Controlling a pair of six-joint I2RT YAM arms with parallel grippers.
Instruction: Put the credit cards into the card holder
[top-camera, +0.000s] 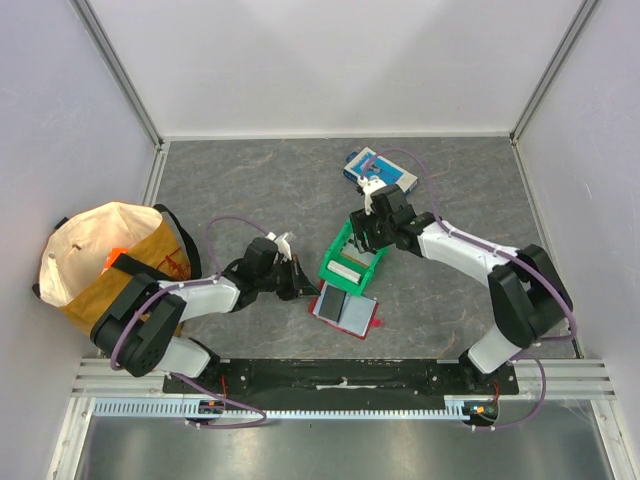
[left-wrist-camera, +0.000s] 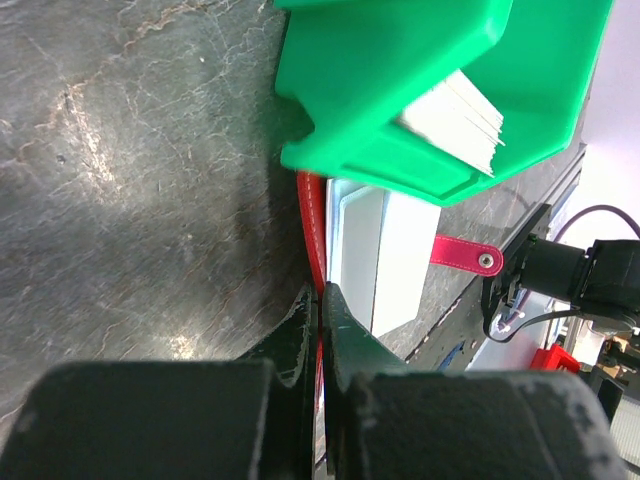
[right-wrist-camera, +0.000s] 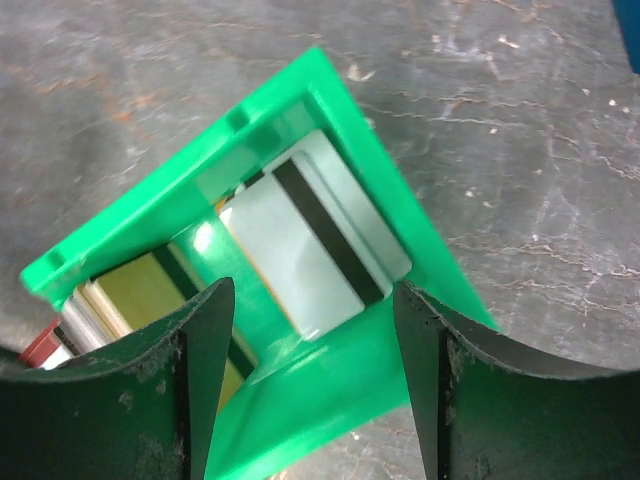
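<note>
The card holder (top-camera: 356, 314) lies open below the green tray, with a dark pocket side and a pale side. My left gripper is shut on the holder's red edge (left-wrist-camera: 312, 225), which runs in between its fingertips. Inside the green tray (right-wrist-camera: 200, 165), light grey cards (right-wrist-camera: 285, 250) with a black stripe lie in one part. Gold-toned cards (right-wrist-camera: 145, 290) rest in the other. My right gripper is over the tray, its fingers apart and nothing between them; the striped cards lie below and beyond the tips.
A blue and white box (top-camera: 382, 172) stands behind the tray, close to the right arm. On the left is a tan bag (top-camera: 150, 250) with an orange item inside. The table is bare between the bag and the tray's far side.
</note>
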